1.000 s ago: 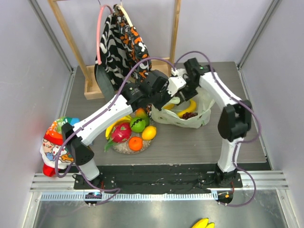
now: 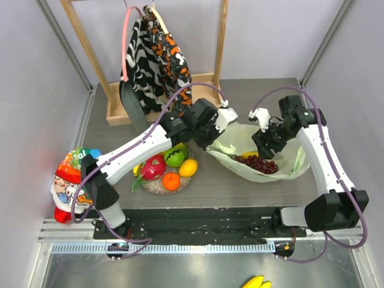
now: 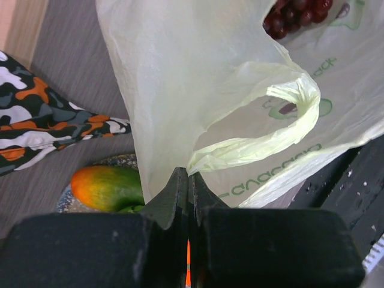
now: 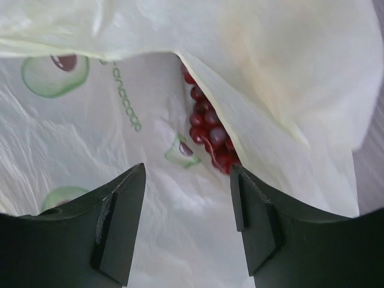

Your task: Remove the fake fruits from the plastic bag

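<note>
The pale green plastic bag [image 2: 234, 137] lies spread across the table, its mouth facing up. Inside it are dark red grapes [image 2: 258, 165] and a yellow fruit [image 2: 249, 154], mostly covered. My left gripper is shut on the bag's handle [image 3: 240, 150], at the bag's left end. Over the grapes, at the bag's mouth, hangs my right gripper [image 2: 268, 146]. Its fingers [image 4: 123, 210] stand apart in the right wrist view with nothing held between them. Beyond them the grapes [image 4: 210, 129] are partly hidden behind a fold of bag.
On the left a glass plate [image 2: 157, 187] bears a dragon fruit [image 2: 153, 168], an orange [image 2: 171, 181], a lemon [image 2: 188, 168], a watermelon [image 2: 174, 158] and other fruit. A wooden rack [image 2: 113, 114] with hanging cloth bags stands behind. Bare table [image 2: 240, 195] lies in front.
The bag has been drawn out to the right and lies wider. My right arm swung right, over the grapes. My left gripper shifted slightly right and toward the front.
</note>
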